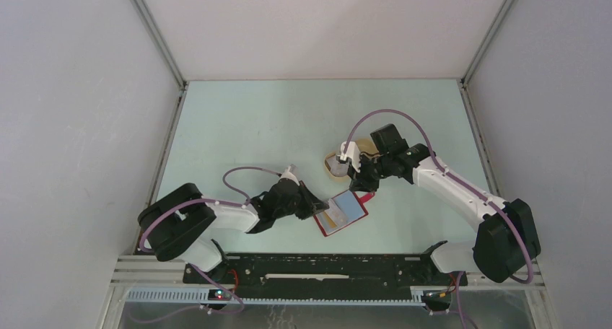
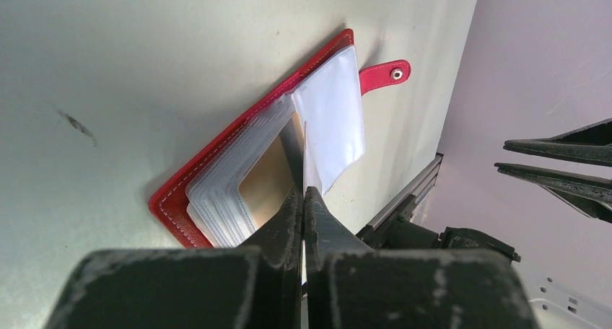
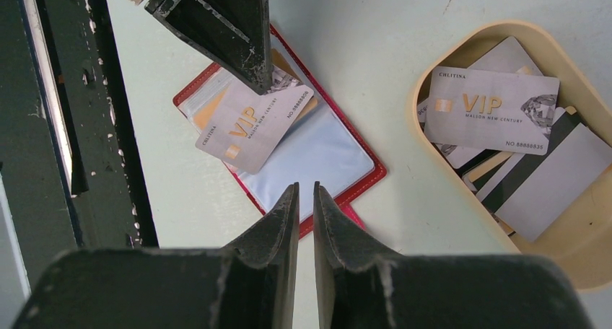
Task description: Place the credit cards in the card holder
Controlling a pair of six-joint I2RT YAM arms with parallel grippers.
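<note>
Held edge-on at the fingertips of my left gripper is a silver VIP card point(image 3: 254, 120), which hangs over the open red card holder point(image 3: 338, 193). The gripper is shut on the card's upper corner. Beneath it, clear sleeves point(image 2: 229, 167) fan out on one side of the holder, with a gold card point(image 2: 265, 181) in them. A white pocket page point(image 2: 332, 112) covers the other side. Whether the held card's lower edge is inside a sleeve cannot be told. My right gripper is shut above the holder's clasp side, nothing showing between its fingers.
Behind the holder stands a tan oval box point(image 3: 498, 231) holding several cards, among them another VIP card point(image 3: 491, 109) on top. The holder's strap point(image 2: 385, 75) sticks out to one side. Bare table point(image 1: 252, 120) lies to the left and back.
</note>
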